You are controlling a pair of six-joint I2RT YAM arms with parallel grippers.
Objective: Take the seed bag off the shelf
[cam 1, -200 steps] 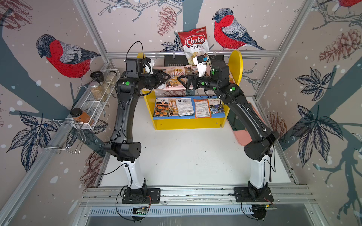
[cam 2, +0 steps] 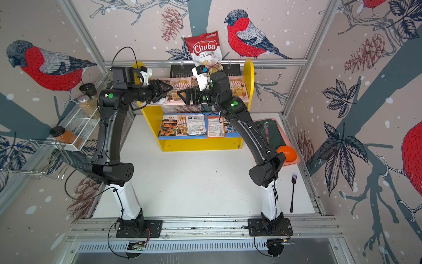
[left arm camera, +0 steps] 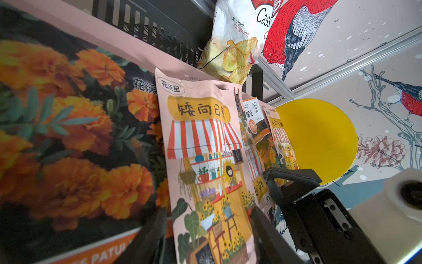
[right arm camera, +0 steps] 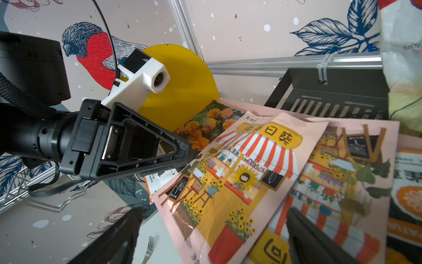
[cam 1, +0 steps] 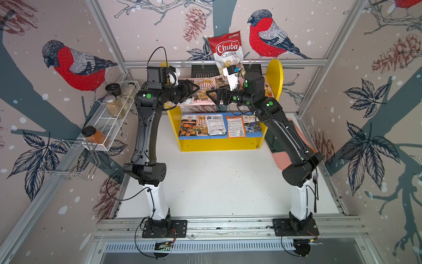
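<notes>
A pink sunflower seed bag (cam 1: 204,90) with a striped awning leans on the upper shelf of the yellow rack, between my two grippers. Only part of its front shows in the right wrist view, the tilted seed bag (right arm camera: 246,176) overlapping another pink bag (right arm camera: 336,176). My left gripper (cam 1: 194,88) stands open at the bag's left side; in the left wrist view its blurred fingers (left arm camera: 151,237) frame the bag (left arm camera: 204,171) from both sides. From the right, my right gripper (cam 1: 212,96) stands open, nothing held between its fingers. Whether either gripper touches the bag, I cannot tell.
More seed bags, including a marigold one (left arm camera: 74,145), crowd the upper shelf. Several bags line the blue lower shelf (cam 1: 219,138). A Chuba chips bag (cam 1: 226,48) hangs behind. Jars (cam 1: 93,134) stand on a wire rack at left. The white table (cam 1: 219,184) is clear in front.
My right arm's elbow has shifted slightly left and the left arm's slightly right and up. Both grippers stay almost in place, and the bags look unmoved.
</notes>
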